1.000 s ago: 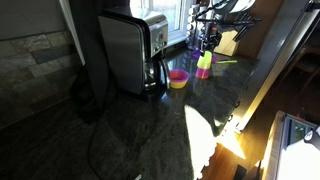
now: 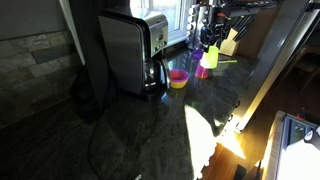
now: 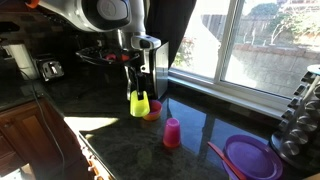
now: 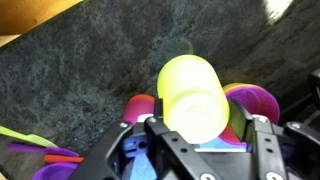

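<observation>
A yellow-green cup (image 3: 139, 104) hangs upside down above the counter, gripped at its base by my gripper (image 3: 136, 85), which is shut on it. In the wrist view the cup (image 4: 190, 82) fills the space between the fingers. A pink cup (image 3: 172, 133) stands on the dark counter, apart from the held cup and nearer the purple plate. From the first exterior view, the held cup (image 2: 210, 57) appears just above and slightly right of the pink cup (image 2: 202, 71). Stacked colored bowls (image 2: 178, 78), yellow at the bottom, sit near the coffee maker.
A coffee maker (image 2: 137, 52) stands beside the bowls. A purple plate (image 3: 246, 157) with a red utensil lies near the window. A knife block (image 2: 232, 42) is at the far end. The counter's front stretch (image 2: 150, 145) is clear.
One second ago the yellow-green cup was at the top of the pink cup. It has shifted right in the first exterior view, with the gripper.
</observation>
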